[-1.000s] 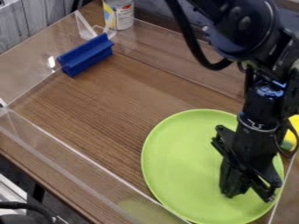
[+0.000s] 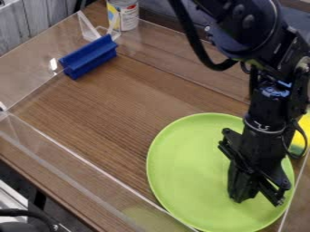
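My black gripper (image 2: pixel 248 181) is low over the right half of a large green plate (image 2: pixel 188 172), its fingers down at the plate's surface. I cannot tell whether anything is between the fingers or how far apart they stand. A yellow object (image 2: pixel 300 136) is partly hidden behind the gripper at the right edge.
A blue block-like object (image 2: pixel 89 57) lies at the upper left beside a clear plastic edge. A can (image 2: pixel 122 13) stands at the back. The wooden table (image 2: pixel 109 109) is otherwise clear left of and behind the plate.
My gripper has shifted very slightly and its fingertips sit a little higher than before; the plate and other objects look unmoved.
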